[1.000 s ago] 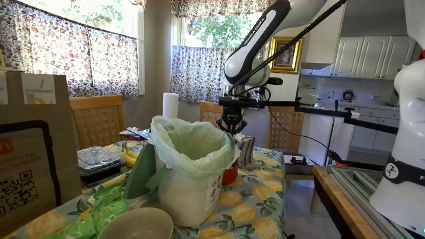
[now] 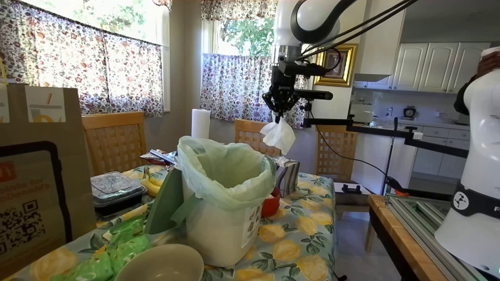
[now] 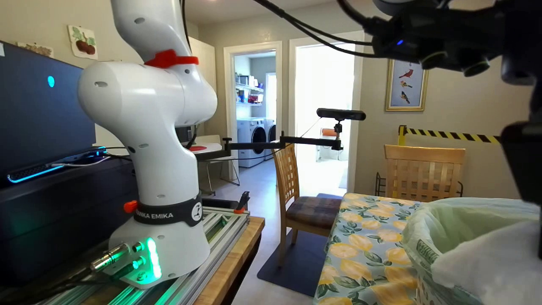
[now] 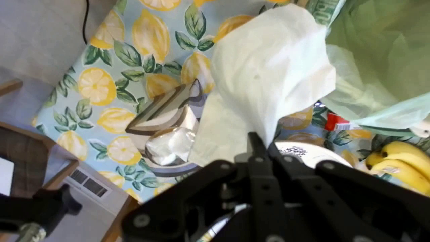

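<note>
A crumpled white tissue (image 2: 279, 135) hangs from my gripper (image 2: 277, 119), which is shut on its upper end. In the wrist view the tissue (image 4: 274, 72) spreads out from the shut fingertips and covers part of the table. The white bin (image 2: 220, 229), lined with a pale green bag (image 2: 225, 187), stands on the table. My gripper is higher than the bin's rim and off to its right in exterior view 1. In the wrist view the bag's opening (image 4: 387, 52) lies at upper right. Exterior view 2 shows the tissue (image 3: 493, 264) large, in front of the bin bag (image 3: 432, 228).
A striped box (image 4: 165, 117) with clear plastic in it stands near the bin. Bananas (image 2: 152, 183), a plastic food container (image 2: 116, 187), a bowl (image 2: 161, 264) and a paper towel roll (image 2: 200, 123) also occupy the table. The table's right part is fairly clear.
My gripper has risen from low behind the bin to well above its rim. The tissue now hangs in clear view beneath it.
</note>
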